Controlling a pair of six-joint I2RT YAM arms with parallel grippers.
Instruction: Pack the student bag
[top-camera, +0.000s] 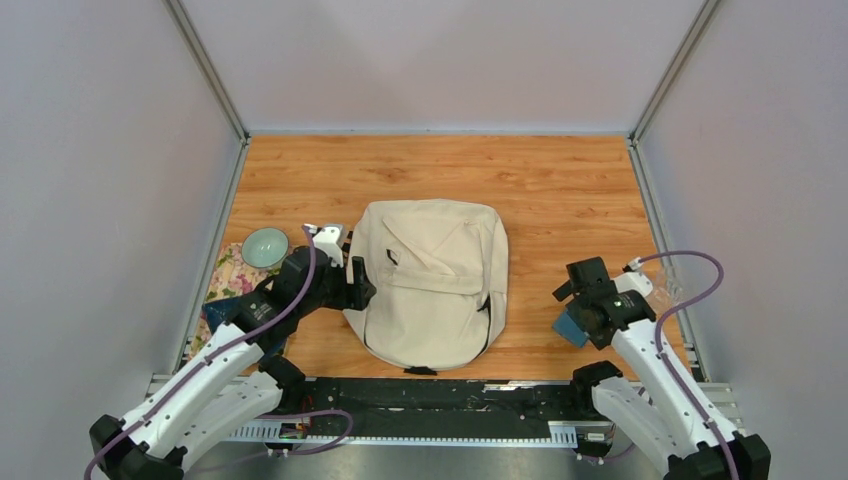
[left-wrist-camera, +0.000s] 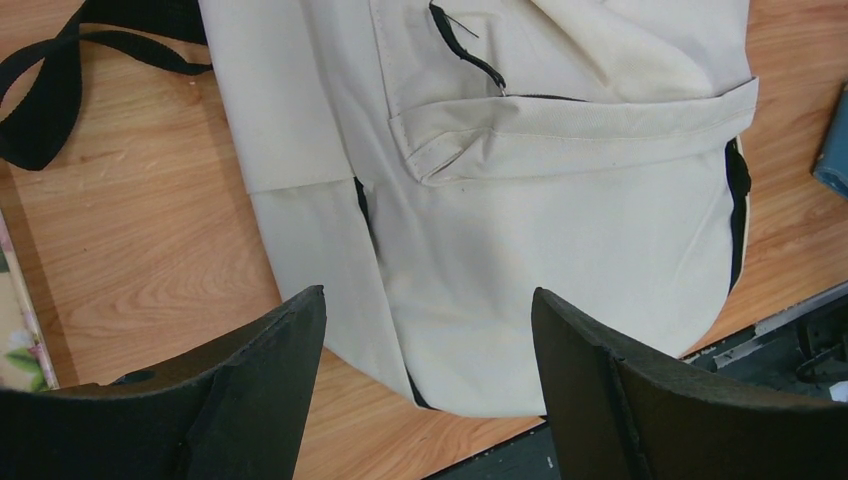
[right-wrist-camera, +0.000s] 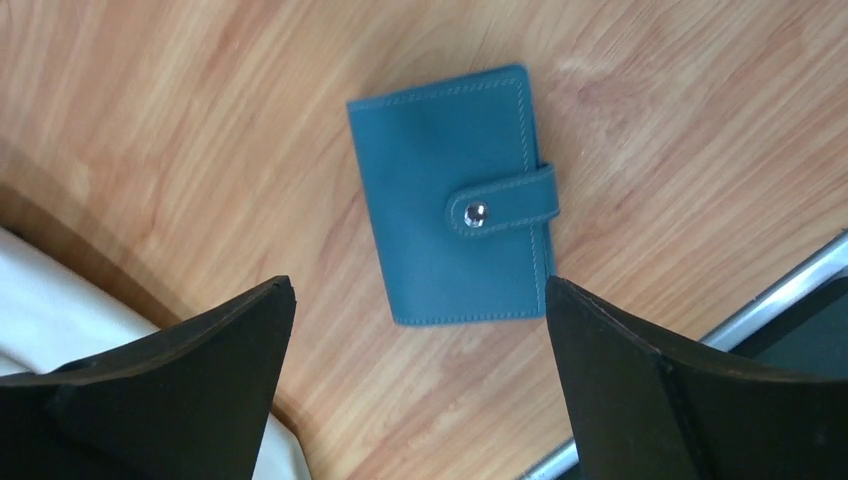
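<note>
A cream backpack (top-camera: 425, 310) lies mid-table, front pocket and zip up; the left wrist view shows its front (left-wrist-camera: 560, 240) and black straps (left-wrist-camera: 50, 100). My left gripper (top-camera: 355, 285) hangs over the backpack's left edge, part open with nothing visible between its fingers. A teal snap-strap wallet (top-camera: 568, 328), seen whole in the right wrist view (right-wrist-camera: 440, 260), lies right of the bag. My right gripper stands open above it, the wallet lying between the fingertips in view but not visibly held.
A green bowl (top-camera: 264, 246), a floral item (top-camera: 228, 272) and a dark blue item (top-camera: 218, 312) lie at the left, partly under my left arm. A clear object (top-camera: 662, 292) is half hidden at right. The back of the table is clear.
</note>
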